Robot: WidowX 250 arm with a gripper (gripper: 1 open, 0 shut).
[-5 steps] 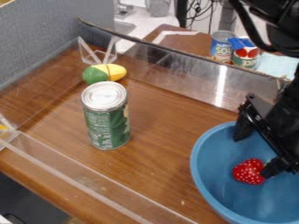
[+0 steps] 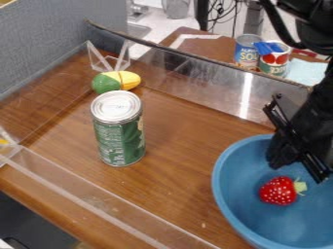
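Note:
A blue bowl sits at the right of the wooden surface, with a red toy strawberry lying inside it. The black gripper hangs over the back part of the bowl, above the strawberry and apart from it. Its fingertips are dark and partly overlap; nothing shows between them, and it looks shut.
A tall green-labelled can stands left of the bowl. Green and yellow toy items lie at the back left near a grey panel. A clear rail edges the surface. The middle is bare wood.
The gripper has risen up and back from the strawberry, which now shows more fully in the bowl.

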